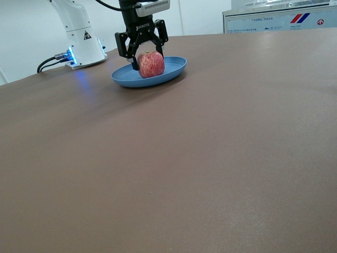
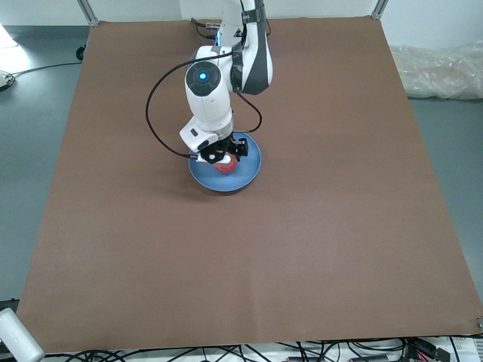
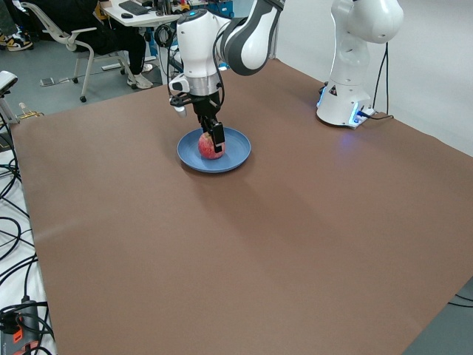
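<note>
A red apple (image 1: 151, 66) rests on a round blue plate (image 2: 205, 176), also visible in the top view (image 1: 124, 79) and in the right view (image 3: 192, 159). My black gripper (image 1: 148, 59) is down around the apple, one finger on either side, close to or touching it; whether it grips cannot be told for sure. In the left view the wrist hides much of the apple, and in the right view the apple (image 3: 208, 148) shows partly behind the gripper.
The brown tabletop (image 2: 249, 264) is clear around the plate. My arm's white base (image 3: 341, 105) stands at the table's edge with cables beside it. Cable bundles lie along another edge, and a person sits at a desk beyond the table.
</note>
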